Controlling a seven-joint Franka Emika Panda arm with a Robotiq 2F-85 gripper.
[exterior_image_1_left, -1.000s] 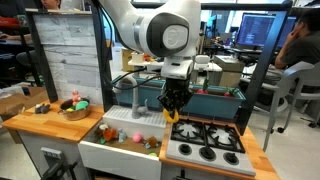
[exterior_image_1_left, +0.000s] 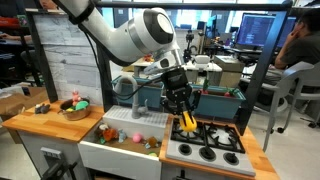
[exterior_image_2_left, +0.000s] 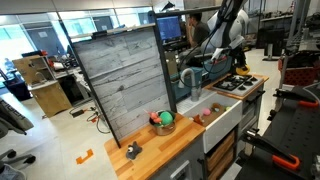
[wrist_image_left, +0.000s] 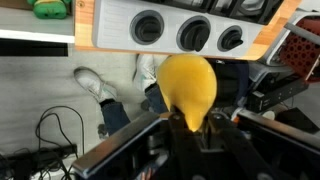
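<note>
A yellow object (wrist_image_left: 190, 85), rounded at its visible end, is held between the fingers of my gripper, which is shut on it. In exterior view 1 the yellow object (exterior_image_1_left: 188, 121) hangs below the gripper (exterior_image_1_left: 183, 106), over the left part of the stove (exterior_image_1_left: 210, 158). Knobs and the front edge of the stove (wrist_image_left: 120, 25) show at the top of the wrist view, with floor beyond that edge. In exterior view 2 the gripper and yellow object (exterior_image_2_left: 241, 70) are small and far off, by the stove (exterior_image_2_left: 236, 86).
Left of the stove, the sink (exterior_image_1_left: 122, 155) holds several small colourful items. A bowl of toys (exterior_image_1_left: 74, 108) stands on the wooden counter (exterior_image_1_left: 40, 122) farther left. Behind the stove, a teal shelf (exterior_image_1_left: 218, 103) bounds the back. A person (exterior_image_1_left: 300, 45) sits in the background.
My gripper has swung to the right, carrying the yellow object from the sink side towards the stove. The arm's upper part has turned as well.
</note>
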